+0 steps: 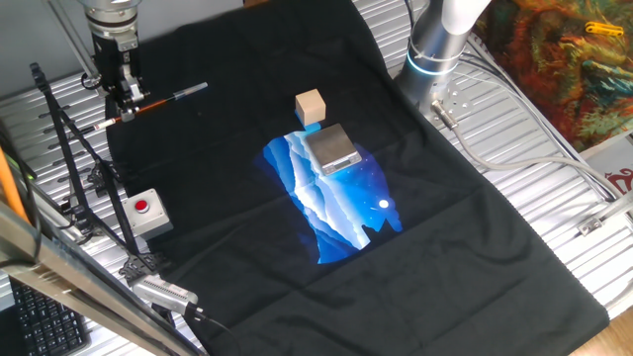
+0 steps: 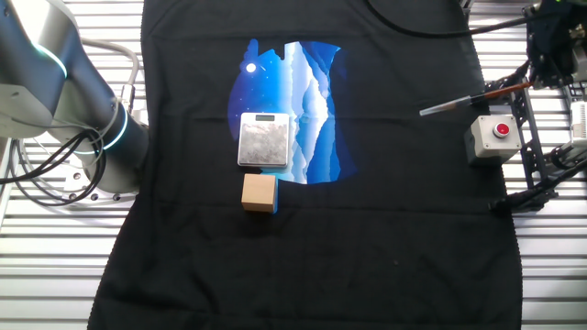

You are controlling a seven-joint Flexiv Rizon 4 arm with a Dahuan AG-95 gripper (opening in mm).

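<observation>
At the upper left of exterior view 1, my gripper points down, its fingers closed around a long thin brush-like stick. The stick has a brown-orange middle and a grey end reaching out over the black cloth. Exterior view 2 shows the same stick at the right, with the gripper dark and partly cut off by the frame edge. A silver scale lies on a blue-and-white mountain picture. Close to the scale sits a light brown block with a blue side, well apart from my gripper.
Black cloth covers the table, with wide clear areas around the picture. A grey box with a red button stands at the left edge, by a black frame. My arm's base rises at the upper right.
</observation>
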